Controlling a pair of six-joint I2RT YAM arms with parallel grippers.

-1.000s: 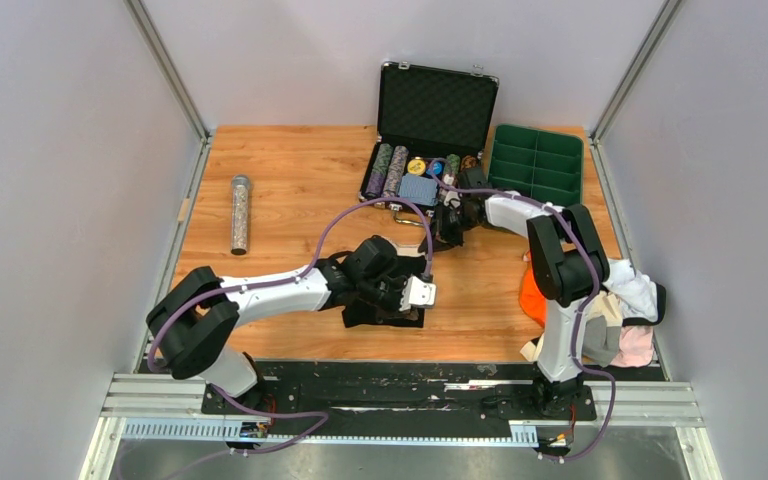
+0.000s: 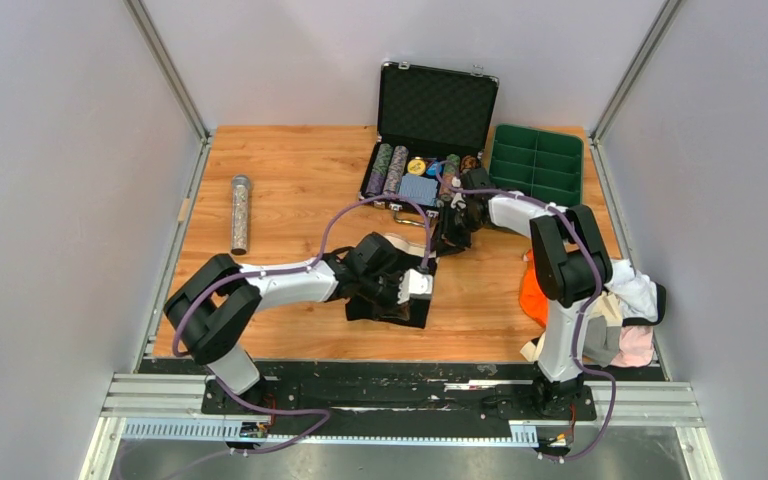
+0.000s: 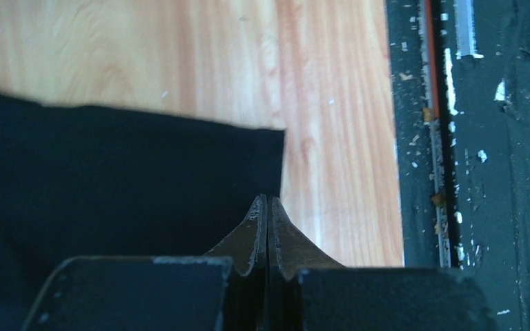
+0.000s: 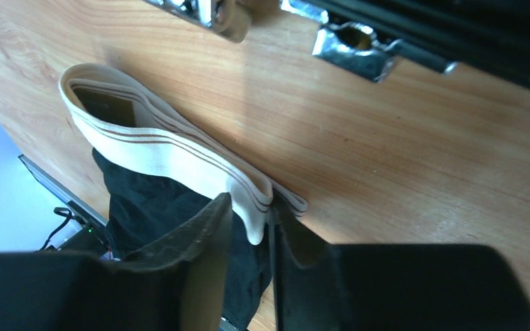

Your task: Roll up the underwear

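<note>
The black underwear (image 2: 415, 316) lies on the wooden table, partly hidden under my left arm. Its pale striped waistband (image 4: 159, 157) is folded into a loop in the right wrist view. My left gripper is shut over the black cloth (image 3: 179, 172), near its edge; nothing shows between the fingertips. At the waistband's end, my right gripper stands partly open, with a corner of the band between its fingers. Whether those fingers press on the cloth is hard to see.
An open case of chips (image 2: 418, 190) stands behind the underwear, close to my right gripper. The green divided tray (image 2: 538, 130) is at the back right. More clothes (image 2: 633, 295) lie at the right edge. A glittery cylinder (image 2: 240, 215) stands apart on the left; the left table is otherwise clear.
Over the last second my left arm has shifted slightly right. The right gripper has edged slightly right and toward the front. The underwear has shifted slightly right.
</note>
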